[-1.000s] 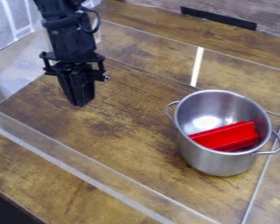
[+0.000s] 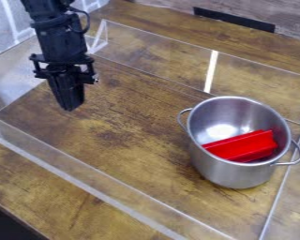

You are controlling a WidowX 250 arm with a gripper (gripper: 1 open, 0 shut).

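Observation:
The black gripper (image 2: 67, 97) hangs over the left part of the wooden table, pointing down, shut with nothing visible between its fingers. A steel pot (image 2: 234, 169) with two handles stands at the right of the table, well apart from the gripper. A red block (image 2: 240, 145) lies inside the pot.
Clear plastic sheets or walls border the work area. The middle of the wooden table (image 2: 127, 141) is bare. A dark slot or object (image 2: 234, 24) is at the back edge.
The gripper has moved left since a second ago. The pot is unmoved.

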